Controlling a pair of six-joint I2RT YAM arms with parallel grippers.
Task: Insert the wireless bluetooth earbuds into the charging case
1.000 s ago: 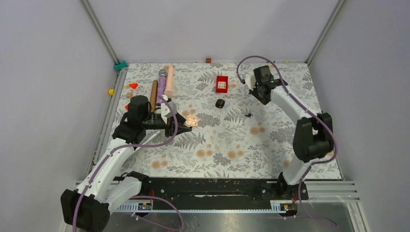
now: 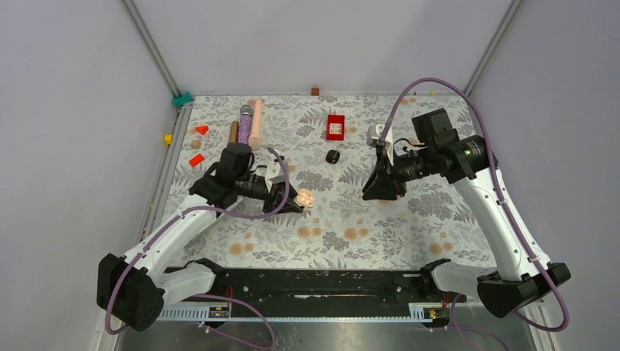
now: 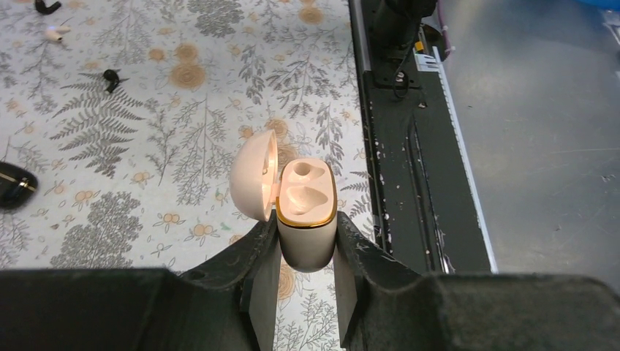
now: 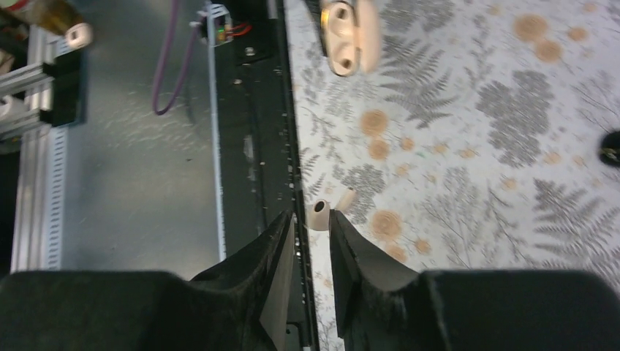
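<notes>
The cream charging case [image 3: 305,219] is open, lid to the side and two empty-looking wells showing, in my left gripper, which is shut on it left of centre in the top view [image 2: 304,199]. My right gripper hovers over the table to the right, its fingertips close together, with a small white earbud [image 4: 319,216] just beyond them, its stem pointing up and right.
A black rounded object [image 2: 333,156] and a red box [image 2: 335,127] sit in the middle back. Cylinders [image 2: 256,124] lie behind the left arm. The patterned table [image 2: 351,234] is clear between the grippers toward the front edge.
The right arm has swung forward and left from the back right. Just now, my right gripper let the small white earbud drop over the patterned table. The left gripper has moved slightly forward and right with the case.
</notes>
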